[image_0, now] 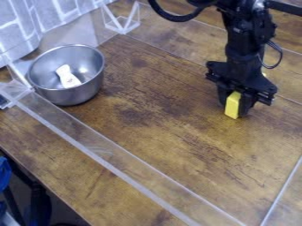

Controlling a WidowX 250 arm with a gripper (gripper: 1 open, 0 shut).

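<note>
My black gripper (237,93) is low over the wooden table (154,159) on the right, shut on a small yellow block (232,107) that sits between its fingers, at or very near the table surface. A steel bowl (80,86) at the left holds a small white object (66,76).
Clear plastic edging (106,161) runs diagonally along the lower left, with another strip at the lower right. Translucent white material (30,26) fills the upper left corner. The middle of the table is clear.
</note>
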